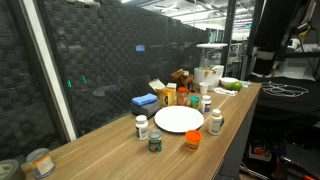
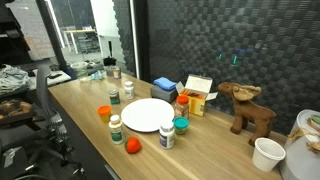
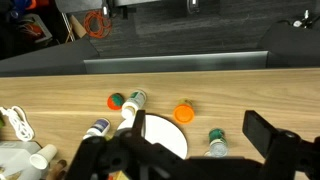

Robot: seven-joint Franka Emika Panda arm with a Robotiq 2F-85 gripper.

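My gripper is open, its two dark fingers wide apart with nothing held between them. In exterior view 1 the dark arm is at the upper right, above the table's edge and clear of the objects. A white plate [image 2: 148,115] lies on the wooden table; in the wrist view the left finger partly covers it. Near the plate sit an orange cup [image 3: 184,112], a red tomato-like ball [image 2: 133,145], a white bottle with a green label [image 2: 116,130] and a green-lidded jar [image 3: 217,143].
Behind the plate are an open yellow box [image 2: 198,94], a blue item [image 2: 164,84] and a red-capped bottle [image 2: 182,106]. A brown moose toy [image 2: 249,109] and a white cup [image 2: 268,153] stand farther along, by the dark padded wall. Bare wood [image 1: 95,155] extends left in exterior view 1.
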